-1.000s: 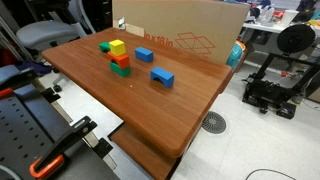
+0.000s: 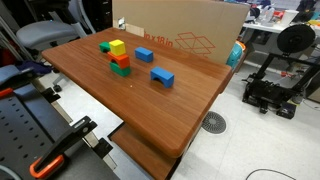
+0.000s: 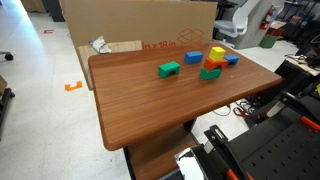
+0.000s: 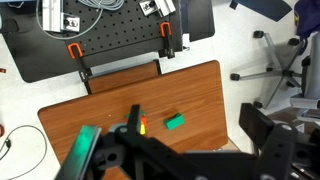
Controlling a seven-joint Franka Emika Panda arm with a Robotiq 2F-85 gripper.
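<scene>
On the brown table (image 2: 160, 115) stands a stack: a yellow block (image 2: 117, 47) on top, a red block (image 2: 120, 59) in the middle and a green block (image 2: 120, 70) at the bottom. Another green block (image 3: 169, 70) lies apart from it. Two blue blocks lie loose, one blue block (image 2: 144, 55) further back and one blue block (image 2: 162, 77) closer to the middle. High above the table, my gripper stands open in the wrist view with nothing between its fingers. Its dark parts partly cover the stack there; neither exterior view clearly shows it.
A large cardboard panel (image 2: 185, 28) stands upright along one table edge. Beside the table is a black perforated bench (image 4: 120, 50) with clamps and cables. An office chair (image 4: 275, 70) stands off to one side. Much of the tabletop is bare.
</scene>
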